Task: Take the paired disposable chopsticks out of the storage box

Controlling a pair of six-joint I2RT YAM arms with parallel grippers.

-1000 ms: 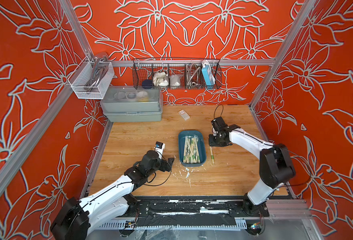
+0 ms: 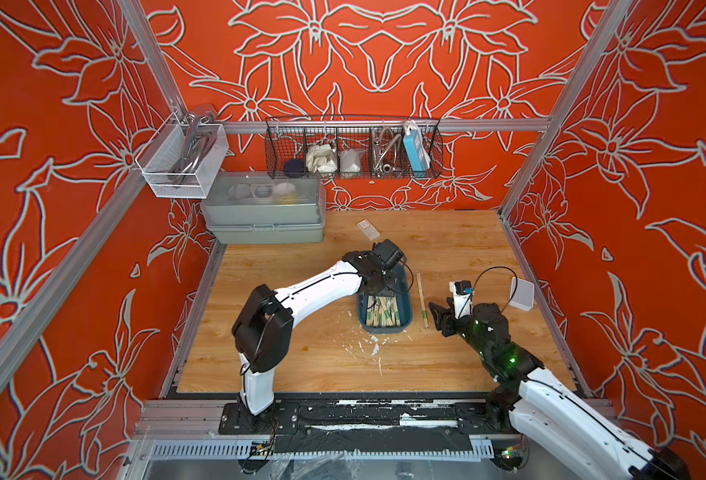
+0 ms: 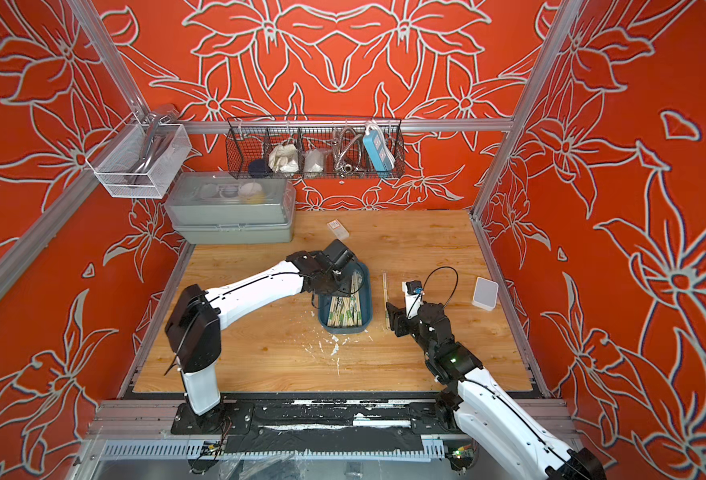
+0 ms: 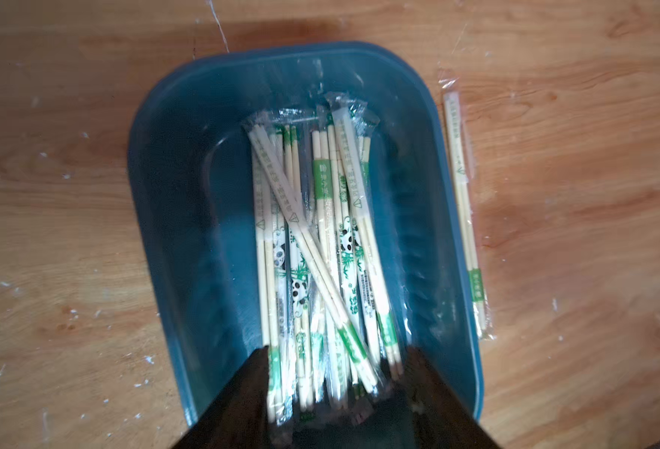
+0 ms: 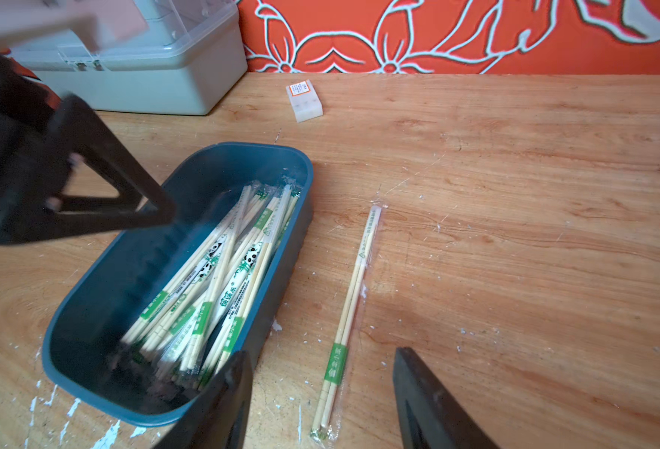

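The blue storage box stands mid-table, with several wrapped chopstick pairs lying lengthwise in it, one slanted across the others. My left gripper is above the box, its fingers apart over the lower ends of the pairs and nothing gripped. On the table just right of the box lies a single wrapped pair, flat and apart from it. My right gripper has its fingers spread, empty, just right of the near end of that single pair. In the top left view the left arm covers the box's far part.
A small white box sits behind the storage box. A lidded grey case fills the back left, and a white dish lies at the right. White scraps litter the front. The table to the right is mostly clear.
My left arm has swung from the front left to above the box. My right arm has drawn back from the single pair's far end toward the front right. The chopsticks look unmoved.
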